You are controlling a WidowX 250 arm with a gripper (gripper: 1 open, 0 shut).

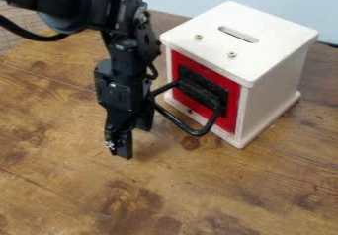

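My black gripper [129, 136] points down just above the wooden table [79, 190], left of a white wooden box [267, 71]. It stands open, its fingertips low near the table. The box has a red front panel [189, 67] with a black fitting [203, 89] on it, a slot on top and several screw heads. A black loop [196, 130], a handle, runs from the fitting on the red face toward the gripper's side.
Bare table lies in front of and left of the gripper. A pale wall or surface is behind the box at the upper right. A black cable hangs at the upper left.
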